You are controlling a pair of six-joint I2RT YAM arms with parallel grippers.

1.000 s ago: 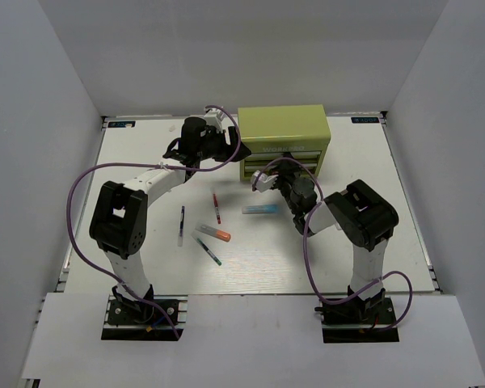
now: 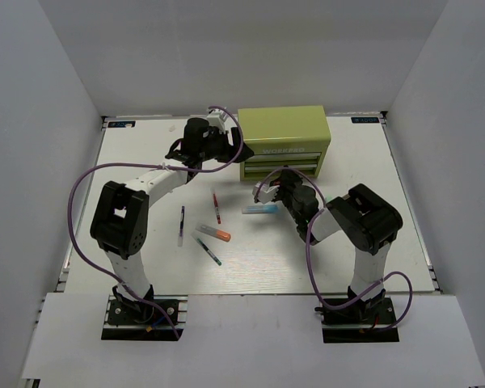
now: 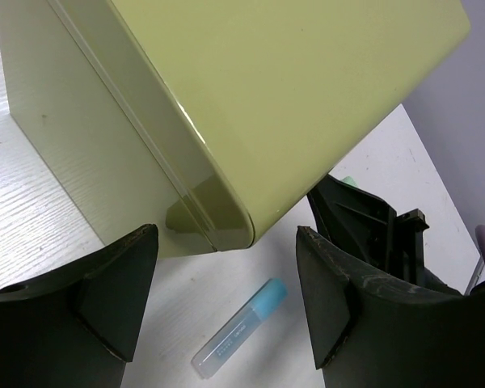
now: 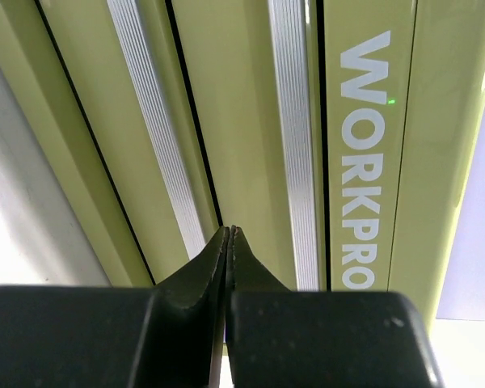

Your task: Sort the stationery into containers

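The green WORKPRO box stands at the back of the table, its drawer fronts facing forward. In the right wrist view my right gripper is shut, its fingertips meeting with nothing between them. The upper silver drawer handle runs to the right of the fingers, outside them; a lower handle lies to their left. At the box's left front corner, my left gripper is open, with the corner showing between its spread fingers. On the table lie a blue-capped marker, an orange-capped one and a red pen.
A dark pen and a green-ended pen rest at the left of the table. Front centre is bare tabletop. The right arm reaches in over the right side, covering part of the table there.
The fingers of my right gripper closed without catching the upper silver drawer handle on the green box. My right gripper has moved down from the upper handle; now its fingertips meet empty.
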